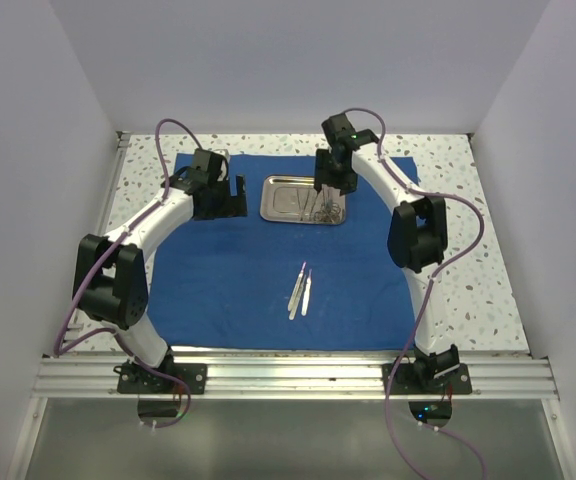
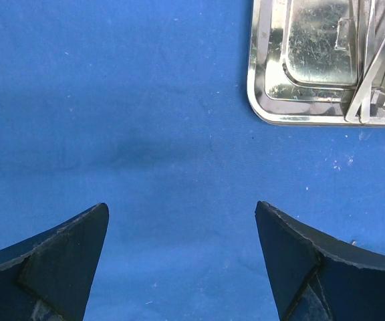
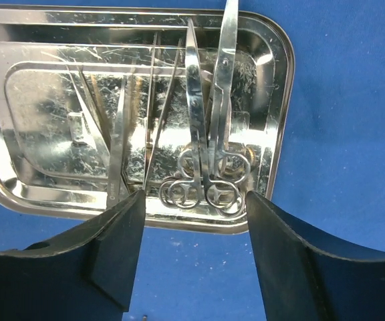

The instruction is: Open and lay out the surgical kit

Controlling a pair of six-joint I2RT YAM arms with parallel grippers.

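Note:
The open metal tray rests on the blue cloth near its back edge. In the right wrist view, two pairs of scissors or clamps lie crossed at the tray's right side, ring handles toward me. Slim tweezer-like instruments lie left of them. My right gripper is open over the tray's front right, its fingers either side of the ring handles, gripping nothing. Left of the tray, my left gripper is open above bare cloth. Several slender scalpel-like tools lie side by side mid-cloth, in front of the tray.
The blue cloth is clear at front left and along the right side. Around it shows the speckled table. The right arm reaches across the cloth's right side.

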